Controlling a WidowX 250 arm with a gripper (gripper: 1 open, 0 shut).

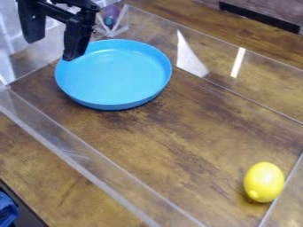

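My dark gripper (70, 46) hangs at the upper left, just over the left rear edge of a round blue plate (112, 75), with its fingers apart and nothing seen between them. A yellow lemon-like object (264, 182) sits alone at the lower right of the wooden table. Part of the gripper is cut off by the top of the view.
Clear panels edge the wooden surface (154, 160). A small purple item (109, 19) in a clear holder stands behind the plate. A blue object (10, 213) shows at the lower left corner. The middle and right are mostly clear.
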